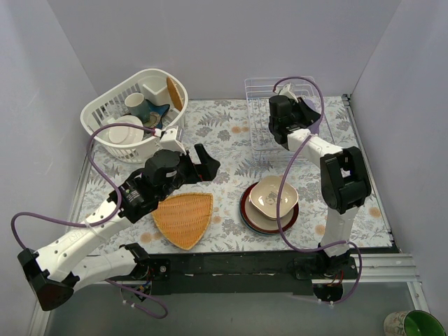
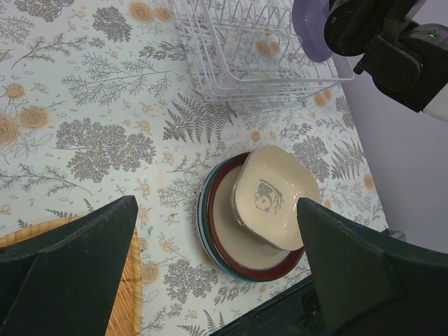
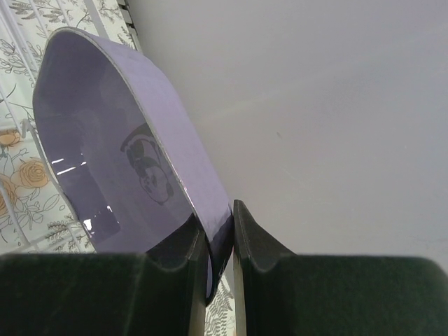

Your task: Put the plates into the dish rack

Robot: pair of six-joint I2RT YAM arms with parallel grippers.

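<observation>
In the right wrist view a purple dish (image 3: 105, 133) with a printed figure stands tilted, its edge pinched by my right gripper. From above, that gripper is over the right part of the white wire dish rack (image 1: 262, 143), hiding most of the dish. Whether the dish touches the rack wires is hard to tell. A cream dish (image 2: 276, 192) lies on a stack with a brown-rimmed plate (image 2: 262, 271) and a blue-green plate (image 2: 203, 234) under it. My left gripper (image 1: 207, 162) hangs open over the table, left of the stack, with nothing between its fingers.
A white basket (image 1: 91, 115) with a mug (image 1: 136, 106), a white plate (image 1: 126, 130) and other items stands at the back left. A woven mat (image 1: 183, 220) lies at the front. Grey walls close in the back and right. The table's middle is clear.
</observation>
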